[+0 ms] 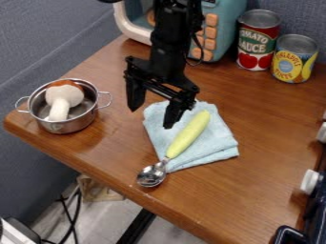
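Note:
My gripper (152, 109) hangs above the wooden table, over the top left part of a pale blue cloth (211, 150), its fingers apart and nothing visible between them. The yellow handle of a spoon (190, 132) lies on the cloth, just right of and below the gripper. A metal spoon (152, 175) rests at the cloth's lower left edge. To the left stands a steel pot (80, 116) holding a white, mushroom-like object (59, 100) with a brown part.
Two cans, a red-labelled one (256, 48) and a yellow one (293, 63), stand at the back right beside a teal appliance (219, 29). Dark equipment with white knobs lines the right edge. The table (254, 114) is clear at centre right.

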